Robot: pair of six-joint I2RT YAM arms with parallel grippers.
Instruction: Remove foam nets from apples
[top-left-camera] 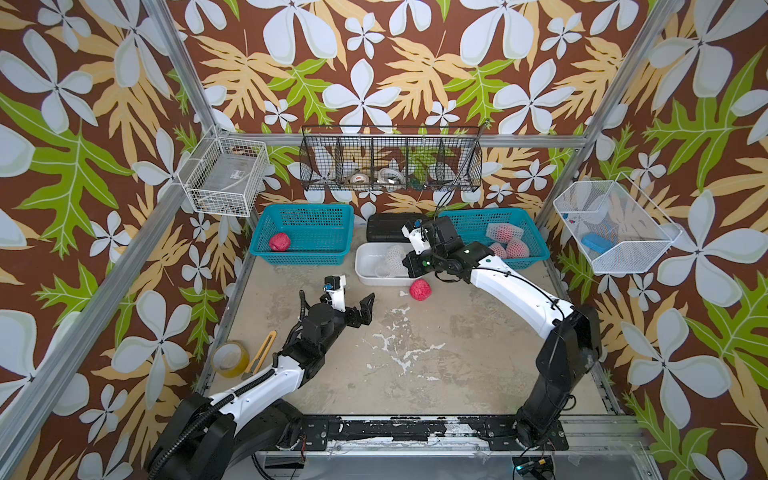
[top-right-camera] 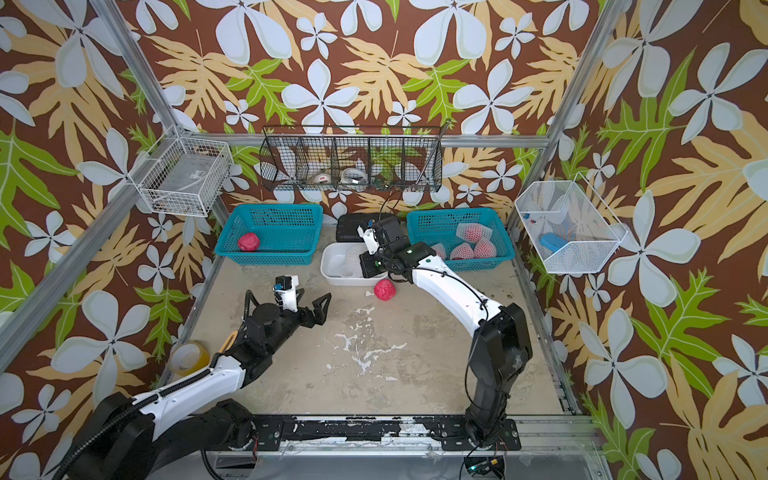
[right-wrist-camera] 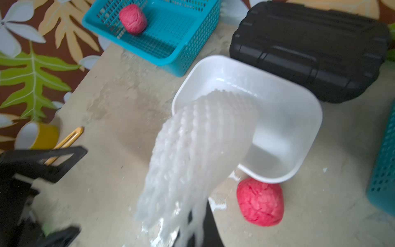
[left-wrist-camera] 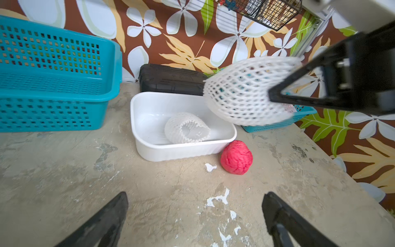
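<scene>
A bare red apple (top-left-camera: 420,289) sits on the table at the front right corner of the white bin (left-wrist-camera: 185,152). Above that bin, a white foam net (right-wrist-camera: 197,144) hangs empty from my right gripper (top-left-camera: 409,264), which is shut on it. In the left wrist view another white net (left-wrist-camera: 185,128) lies inside the bin. My left gripper stands open over the table, front left of the apple, with nothing between its fingers. A second bare apple (top-left-camera: 279,241) rests in the left teal basket (top-left-camera: 301,257). Several netted apples (top-right-camera: 473,233) are in the right teal basket (top-right-camera: 461,263).
Behind the bin is a black case (right-wrist-camera: 312,49). A yellow tape roll (top-left-camera: 231,359) and a yellow-handled tool (top-left-camera: 262,352) lie at the table's left edge. Bare table stretches in front of the bin and apple.
</scene>
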